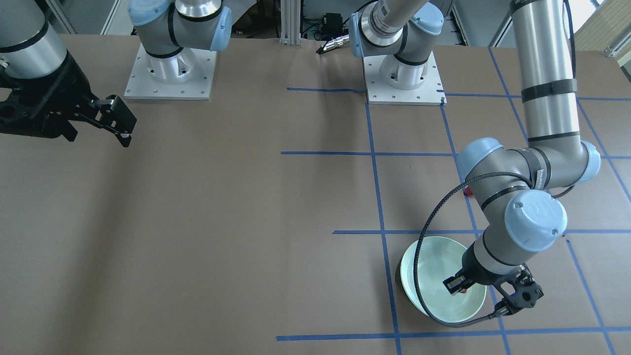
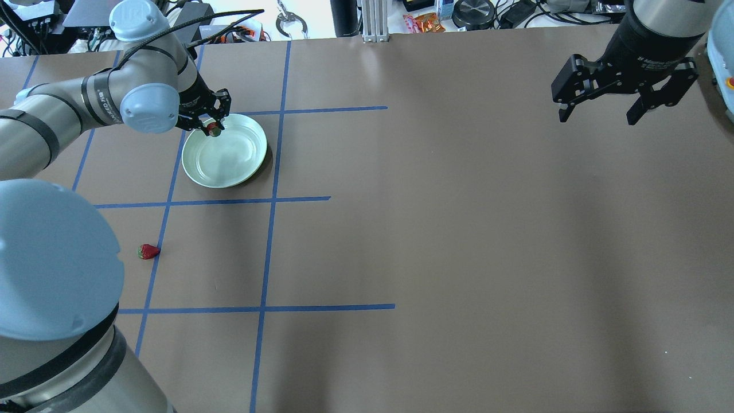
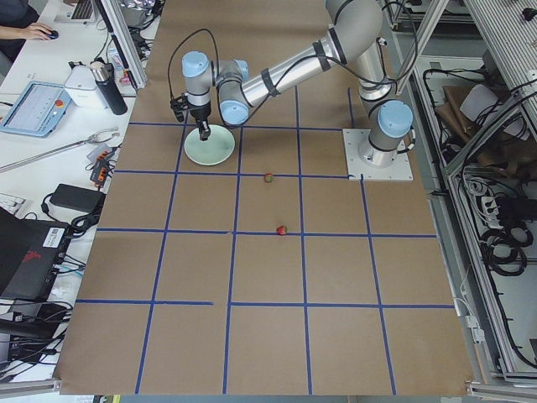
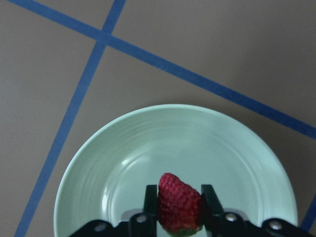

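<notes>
My gripper is shut on a red strawberry (image 4: pixel 178 206), held over the pale green plate (image 4: pixel 133 143), as the left wrist view shows. In the front view the gripper (image 1: pixel 458 287) is low over the plate (image 1: pixel 426 260), with the strawberry mostly hidden behind it. The top view shows the plate (image 2: pixel 223 158) with the gripper at its upper edge. A second strawberry (image 2: pixel 148 251) lies on the table away from the plate.
The left view shows two small fruits (image 3: pixel 282 230) (image 3: pixel 268 177) on the taped grid. Another black gripper (image 2: pixel 623 82) hangs at the top right of the top view. The middle of the table is clear.
</notes>
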